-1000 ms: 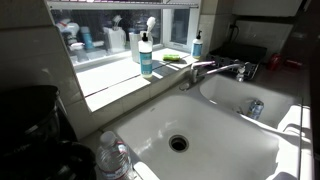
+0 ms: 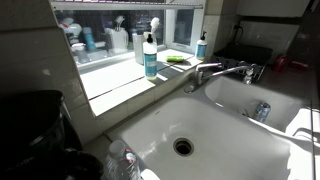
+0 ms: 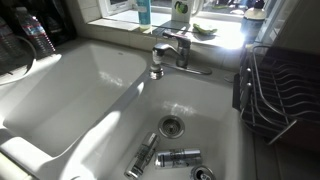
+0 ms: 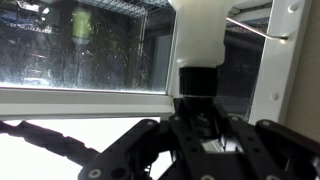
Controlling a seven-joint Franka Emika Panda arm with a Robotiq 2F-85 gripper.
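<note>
In the wrist view my gripper is shut on a white object (image 4: 202, 35) with a black lower part (image 4: 198, 80). The white part rises past the top edge of that view, so its full shape is hidden. Behind it are a window frame (image 4: 85, 103) and dark glass. Neither exterior view clearly shows the gripper. A sink (image 2: 165, 125) with two basins lies below a sunlit sill, where a blue pump bottle (image 2: 151, 65) stands.
Several cans, one a silver can (image 3: 180, 158), lie in one basin; the other looks empty. The faucet (image 3: 180, 55) stands between the basins. At the right is a wire dish rack (image 3: 280, 95). Clear plastic bottles (image 3: 35, 32) stand beside the sink.
The whole scene in exterior view 1 has shifted slightly. Nothing on the sill or in the sink has visibly moved.
</note>
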